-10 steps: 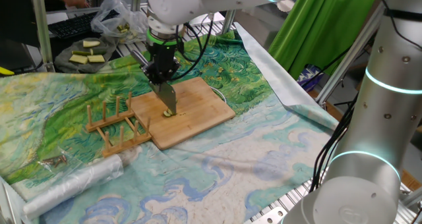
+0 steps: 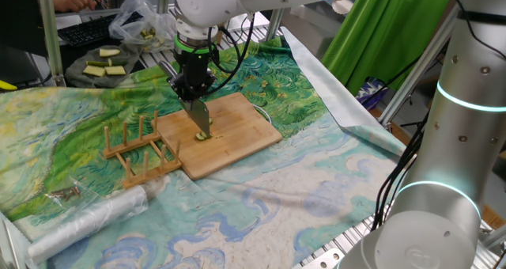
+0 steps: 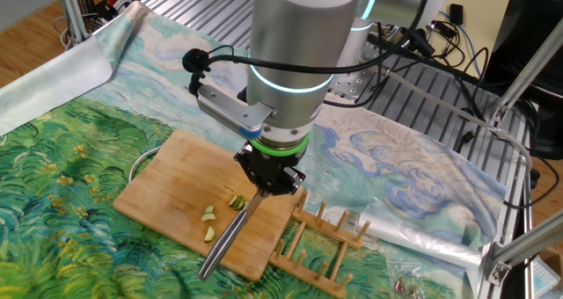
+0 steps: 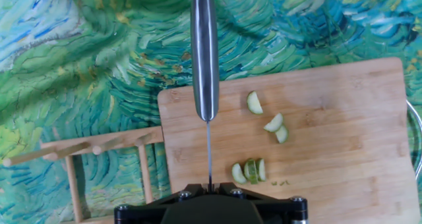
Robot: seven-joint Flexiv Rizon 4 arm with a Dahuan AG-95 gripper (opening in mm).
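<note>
My gripper is shut on a knife, whose metal handle (image 4: 206, 59) points away from the fingers in the wrist view. The blade (image 2: 199, 117) hangs edge-down over the wooden cutting board (image 2: 237, 142), close beside a short row of cucumber slices (image 4: 251, 170). Whether the edge touches the board cannot be told. Further off on the board lie loose cucumber pieces, one half-round piece (image 4: 254, 103) alone and two touching each other (image 4: 273, 123). In the second exterior view the knife handle (image 3: 230, 242) slants down from the gripper past the slices.
A wooden peg rack (image 3: 318, 246) stands against one side of the board. A roll of clear plastic (image 2: 87, 221) and a small bag of bits (image 2: 65, 194) lie on the patterned cloth. Larger vegetable pieces (image 2: 105, 69) sit on a dark bag at the back left.
The arm, knife and slices look almost unmoved. At the top left a person's hand has shifted over the keyboard.
</note>
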